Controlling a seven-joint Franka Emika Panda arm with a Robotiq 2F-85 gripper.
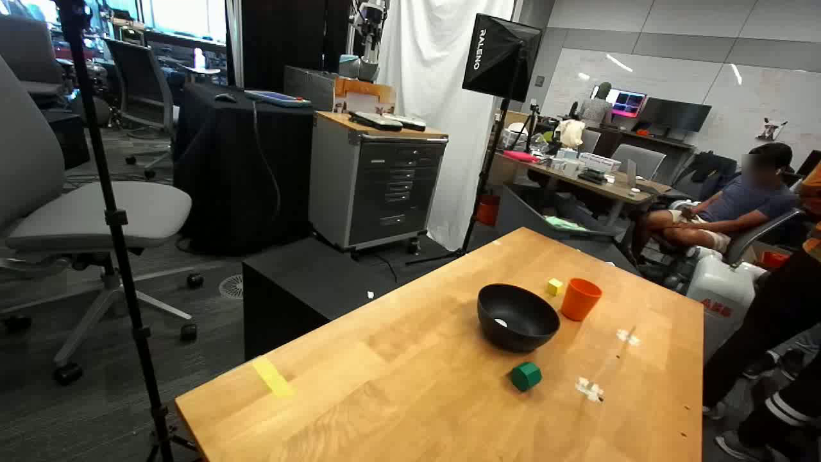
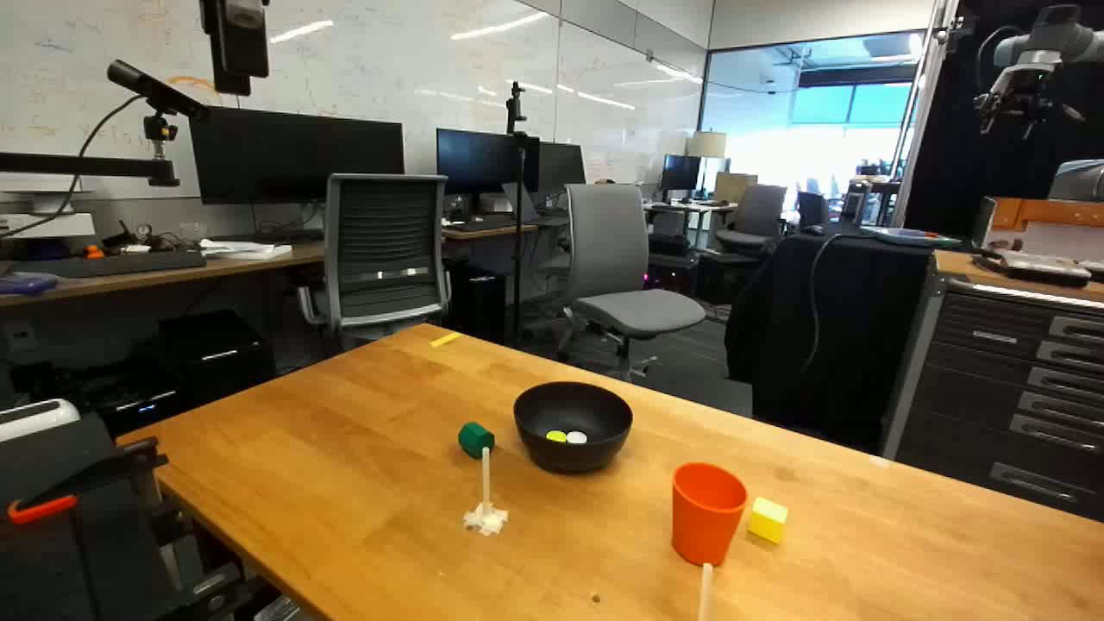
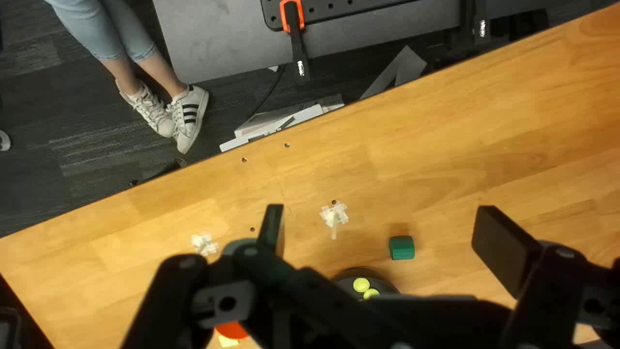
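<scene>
My gripper hangs open above the table, its two black fingers wide apart and nothing held; neither exterior view clearly shows its fingers. On the tabletop below, a green block appears between the fingers in the wrist view. A black bowl stands close to that block and has small yellow-green and white pieces inside. To one side of the bowl is an upright orange cup, with a yellow cube beside it. In the wrist view, my gripper hides most of the bowl and cup.
Two thin pale sticks rise from taped spots on the wooden table. A yellow tape strip marks the far end, where the surface is clear. A person's legs show beyond the table edge.
</scene>
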